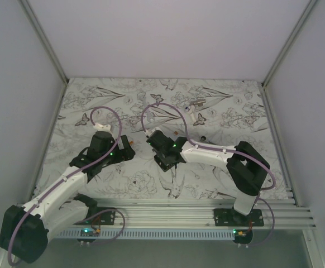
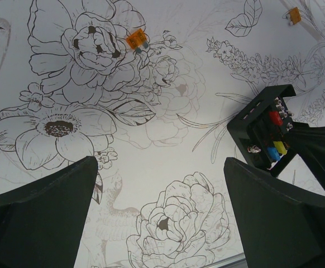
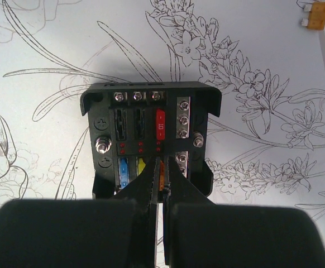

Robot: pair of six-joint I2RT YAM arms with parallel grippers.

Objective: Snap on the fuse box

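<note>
A black fuse box (image 3: 101, 173) lies on the patterned table, holding red (image 3: 160, 124), blue (image 3: 124, 170) and yellow fuses, with two empty slots beside the red one. My right gripper is shut over its lower row, fingertips at an orange piece, likely a fuse; whether it touches is unclear. In the left wrist view the box (image 2: 240, 128) sits at the right, partly behind the right gripper. My left gripper stands open over bare table to the left of the box, nothing between its fingers.
Small orange pieces lie loose on the table (image 2: 51, 145), one (image 2: 136, 39) above the left gripper's area, another (image 3: 318, 15) beyond the box. A few pale objects (image 1: 199, 111) lie at the back. The front edge has metal rails.
</note>
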